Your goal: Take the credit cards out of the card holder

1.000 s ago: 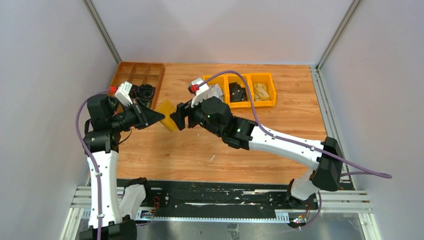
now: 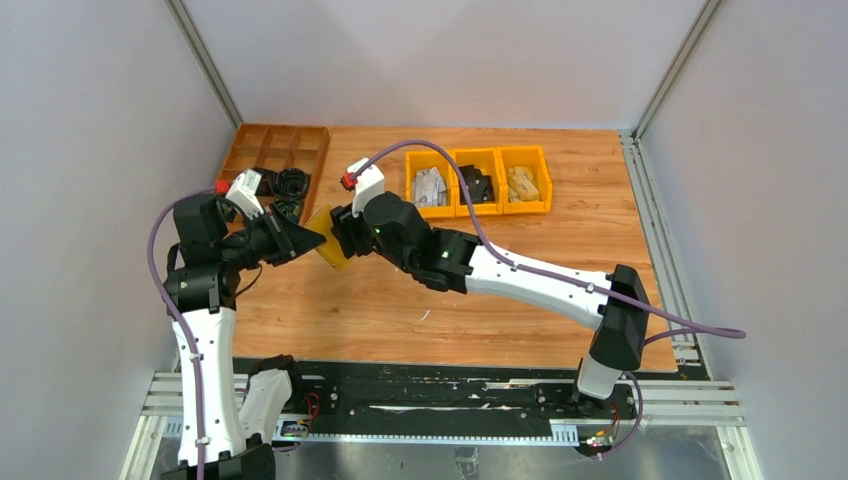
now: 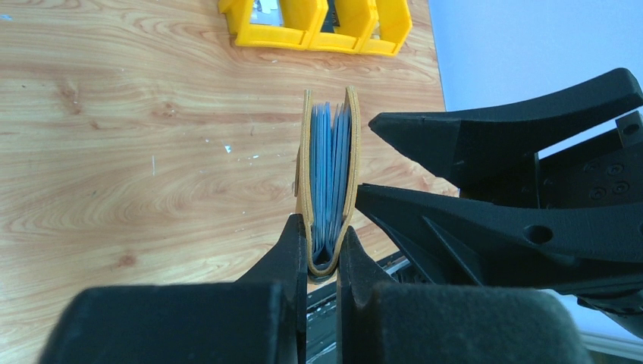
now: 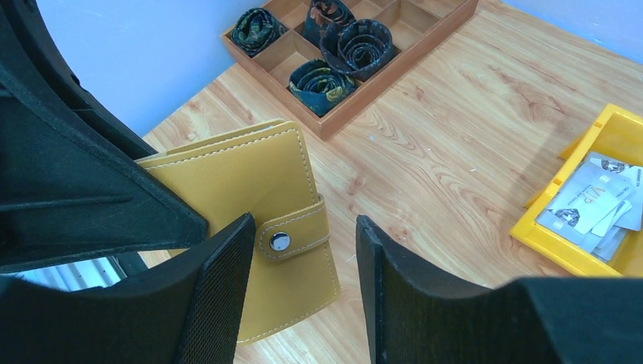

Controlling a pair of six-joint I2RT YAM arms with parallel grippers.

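A yellow-tan card holder (image 3: 303,163) is clamped by my left gripper, its covers standing up with blue-edged sleeves (image 3: 329,174) between them. A strap (image 4: 297,229) with a metal snap (image 4: 280,242) lies across the cover. My right gripper is part open beside the holder. In the right wrist view, its left finger (image 4: 220,292) overlaps the cover near the snap, while the right one stands clear of the holder's edge. From the left wrist view, its lower finger (image 3: 425,220) reaches close to the right cover; contact cannot be made out.
Yellow bins (image 2: 478,210) stand at the back; the left one holds loose cards (image 4: 591,203). A brown divided tray (image 4: 331,125) with dark rolled cloths sits at the back left. The table (image 2: 470,325) is mostly clear in front.
My right gripper has moved left up to the card holder, and its arm has shifted left with it. The left gripper and holder have hardly moved.
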